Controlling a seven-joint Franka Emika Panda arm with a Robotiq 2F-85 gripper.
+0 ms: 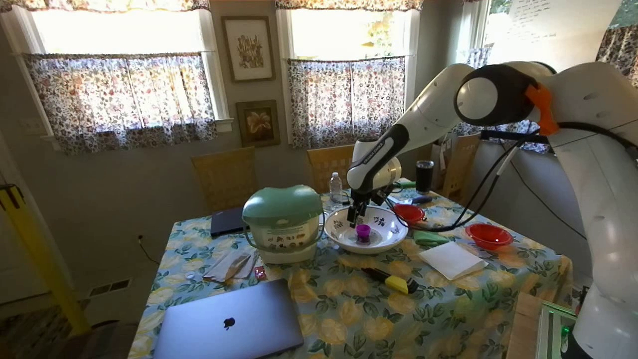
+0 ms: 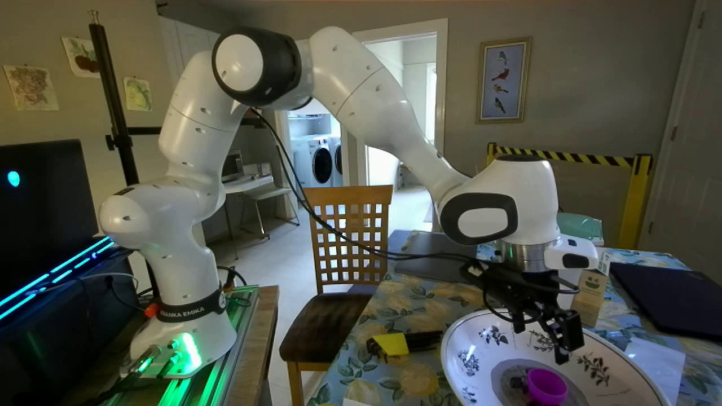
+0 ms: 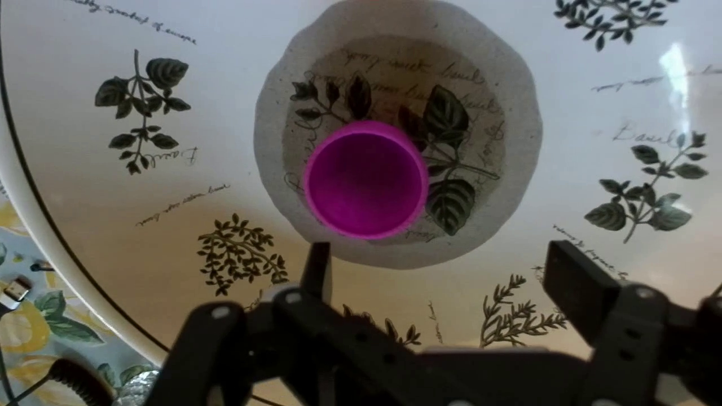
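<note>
A small magenta cup [image 3: 366,181] rests mouth-up on the floor of a wide white bowl [image 3: 223,135] decorated with dark herb prints. My gripper is open over the bowl, its two black fingers well apart with only the bowl's inner surface showing between them. In the wrist view the cup lies beyond the fingertips and toward the left finger. The first exterior view places the gripper [image 1: 357,222] just above and behind the cup [image 1: 363,231]. From the other side, the second exterior view has the cup [image 2: 545,386] below the fingers, with dark printed leaves beside it.
A green-lidded container [image 1: 282,224] stands left of the bowl. Red bowls [image 1: 489,236] and a green cloth [image 1: 429,239] lie to the right. A yellow-and-black tool [image 1: 395,282] is in front, and a laptop [image 1: 230,323] sits at the near left.
</note>
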